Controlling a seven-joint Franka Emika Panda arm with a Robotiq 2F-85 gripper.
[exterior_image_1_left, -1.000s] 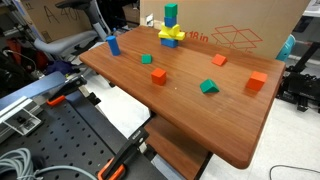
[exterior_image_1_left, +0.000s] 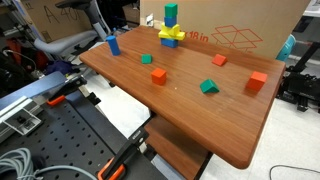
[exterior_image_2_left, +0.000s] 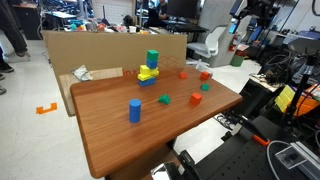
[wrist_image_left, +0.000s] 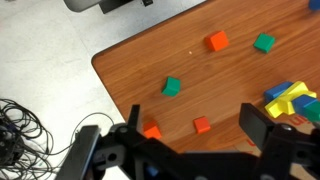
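Note:
Seen from above in the wrist view, my gripper is open and high over the table, nothing between its dark fingers. A stack of blue, yellow and green blocks rises at the back of the table; its yellow piece (exterior_image_1_left: 173, 31) sits on blue, and a green block (exterior_image_1_left: 171, 10) is on top. Loose on the wood are an orange cube (exterior_image_1_left: 159, 76), a second orange cube (exterior_image_1_left: 257, 81), a flat red block (exterior_image_1_left: 219, 60), a green block (exterior_image_1_left: 209, 87) and a smaller green one (exterior_image_1_left: 147, 58). A blue cylinder (exterior_image_2_left: 135, 112) stands upright near one end.
A cardboard panel (exterior_image_2_left: 110, 55) borders the table's back edge. Bare wood (exterior_image_1_left: 190, 115) separates the scattered blocks. Cables (wrist_image_left: 30, 135) lie on the floor beyond the table edge, and a dark perforated bench (exterior_image_1_left: 60, 140) stands alongside.

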